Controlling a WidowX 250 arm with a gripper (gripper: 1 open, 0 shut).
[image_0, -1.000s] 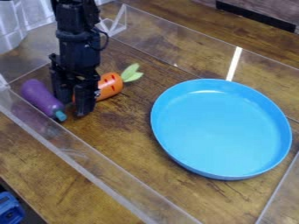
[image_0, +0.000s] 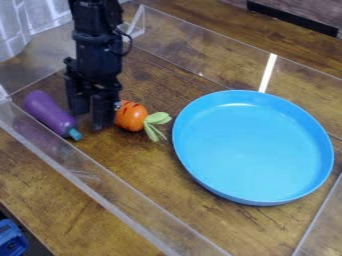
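The dark robot gripper (image_0: 96, 102) hangs from above at the upper left, its fingertips low over the wooden surface (image_0: 160, 200). An orange carrot (image_0: 131, 117) with pale green leaves lies just right of the fingers, leaves pointing right toward the plate. A purple eggplant-like toy (image_0: 48, 110) with a teal tip lies to the left of the fingers. Whether the fingers are open or shut, or touch either toy, is hard to tell.
A large blue plate (image_0: 251, 142) fills the right side. Clear walls or strips border the work area. A blue object (image_0: 10, 240) is at the bottom left corner. The wood below the toys is clear.
The carrot has swung round, its leaves going from upper right to lower right, and shifted slightly right. The gripper has shifted slightly; the purple toy has barely moved.
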